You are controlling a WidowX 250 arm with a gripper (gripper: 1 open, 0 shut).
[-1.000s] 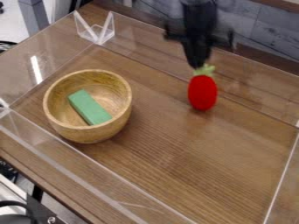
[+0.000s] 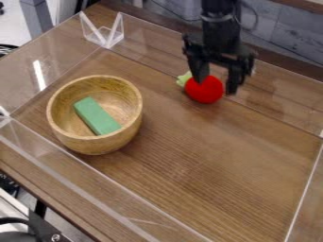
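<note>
My gripper (image 2: 213, 59), dark and open, reaches down from the top centre-right over a red round object (image 2: 206, 90), partly hidden by the arm. A small pale green piece (image 2: 183, 79) shows at the red object's upper left. At lower left, a tan bowl (image 2: 96, 128) holds a green rectangular block (image 2: 96, 116).
A clear plastic piece (image 2: 102, 28) stands at the upper left. The wooden table (image 2: 221, 180) is clear on the right and in front. A wall runs along the back right.
Since about a second ago, the gripper has come down toward the red object. The red object looked more upright about a second ago.
</note>
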